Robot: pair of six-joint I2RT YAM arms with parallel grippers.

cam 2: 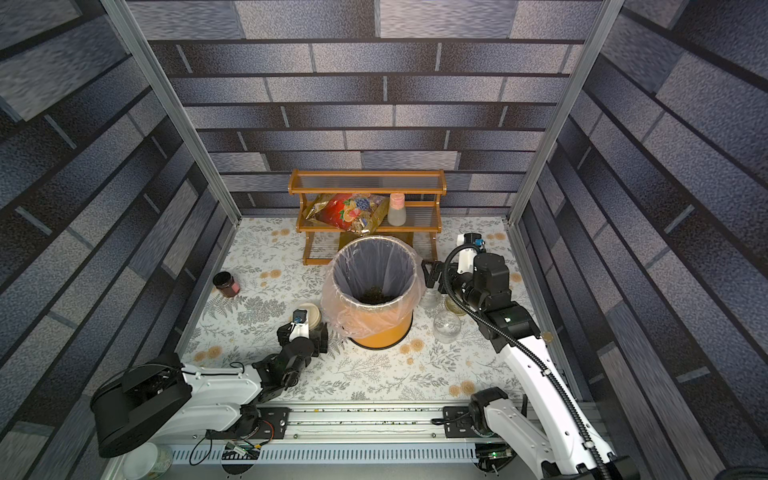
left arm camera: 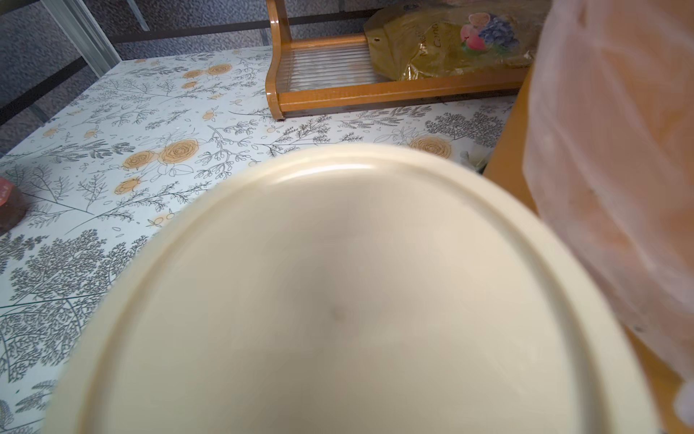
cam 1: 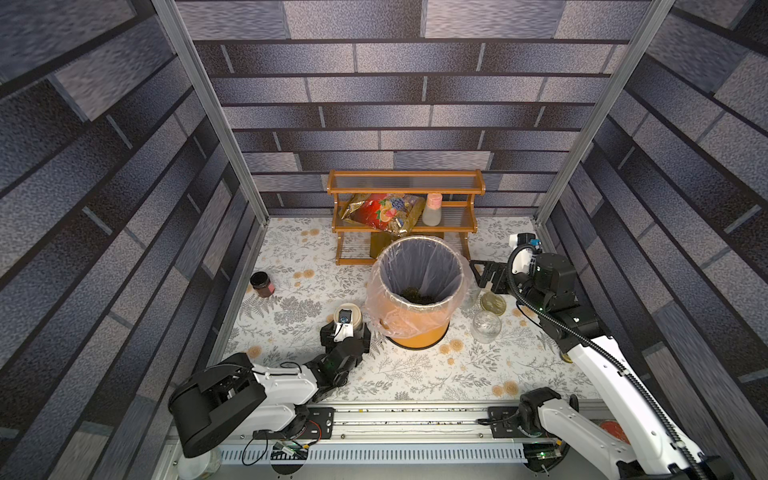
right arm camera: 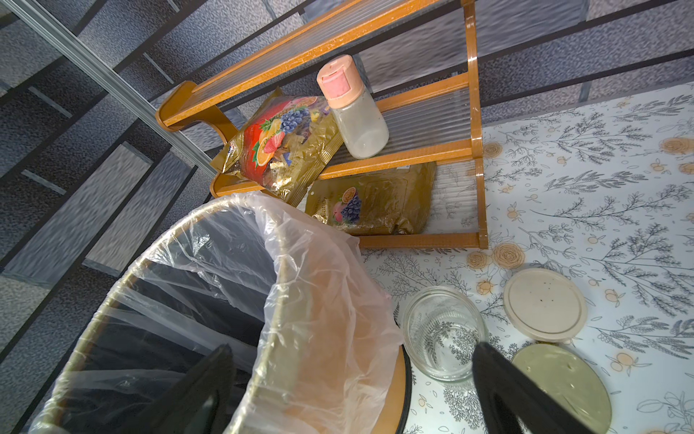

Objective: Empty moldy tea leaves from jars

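A jar with a cream lid (cam 1: 349, 311) stands left of the bin; its lid (left arm camera: 339, 289) fills the left wrist view. My left gripper (cam 1: 345, 329) is at this jar, its fingers mostly hidden there, so its grip cannot be told. The lined bin (cam 1: 381, 276) has dark leaf matter (cam 1: 413, 295) at its bottom. By the bin's right side is my right gripper (cam 1: 480, 272). Its dark, blurred fingers (right arm camera: 509, 390) appear far apart in the right wrist view, with the bin's bagged rim in sight between them; contact is unclear. A clear glass jar (right arm camera: 443, 334) sits beside the bin.
A cream disc (right arm camera: 545, 303) and a greenish disc (right arm camera: 564, 387) lie right of the glass jar. Another clear glass (cam 1: 485, 326) stands nearer the front. A wooden rack (cam 1: 406, 177) is behind the bin. A small dark jar (cam 1: 261, 284) stands far left, with open table around it.
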